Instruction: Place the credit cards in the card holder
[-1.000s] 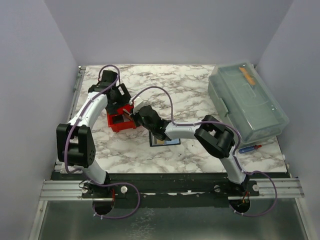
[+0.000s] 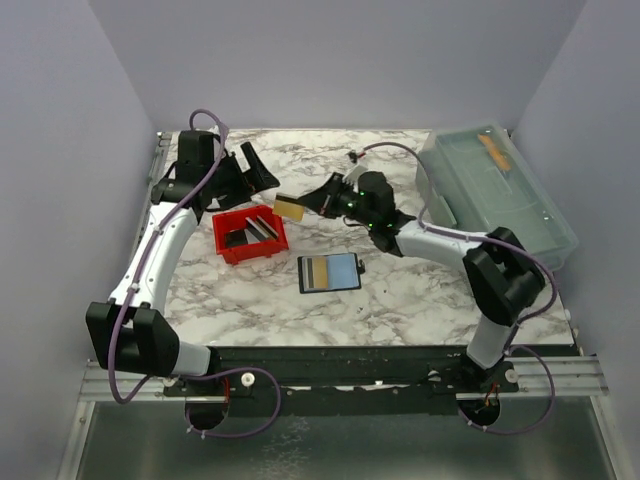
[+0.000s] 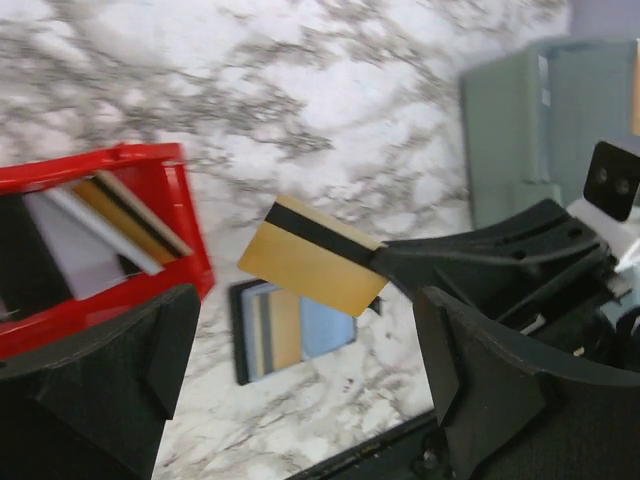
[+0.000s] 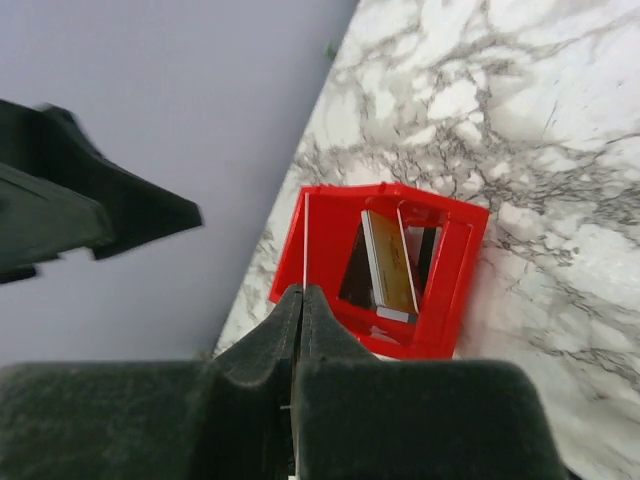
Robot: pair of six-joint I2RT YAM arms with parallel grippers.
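My right gripper is shut on a gold card with a black stripe, held above the table right of the red box; the left wrist view shows the card flat-on. The box holds several cards. A card holder lies open below, with cards in its left part. My left gripper stands open above and behind the box, nothing between its fingers.
A translucent grey container fills the right of the table. The back centre and front left of the marble table are clear.
My right gripper has risen and moved right from the red box, carrying the gold card clear of it. The left arm has drawn up and away from the box.
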